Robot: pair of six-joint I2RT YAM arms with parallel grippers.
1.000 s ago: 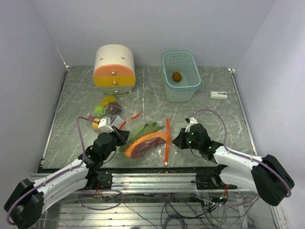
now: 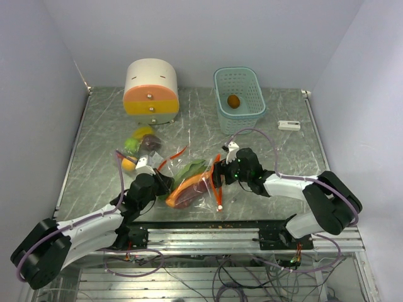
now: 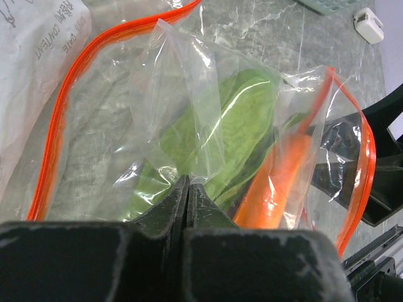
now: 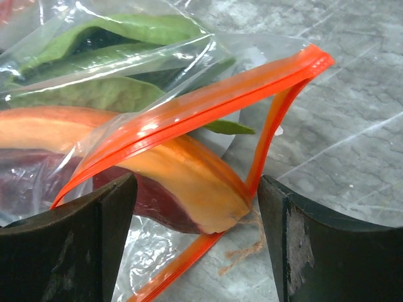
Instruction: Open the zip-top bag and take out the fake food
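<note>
The clear zip bag with an orange zip edge (image 4: 189,113) lies at the front middle of the table, its mouth parted towards the right. Inside show green leafy fake food (image 3: 242,126) and an orange and dark red piece (image 4: 182,170), whose tip reaches out through the mouth. My left gripper is shut on the bag's clear film near its left part. At the mouth, my right gripper stands open, its fingers (image 4: 280,214) on either side of the orange and dark red piece's end, with the zip edge also between them.
Another orange-edged bag holding fake food (image 2: 143,141) lies at the left. A drawer box (image 2: 151,88) and a blue-green basket (image 2: 240,94) with a brown item stand at the back. A small white object (image 2: 289,125) lies at the right. The table's right side is otherwise clear.
My right gripper has moved left to the bag's mouth and opened, and the zip edge there has spread apart. The left gripper has shifted only slightly.
</note>
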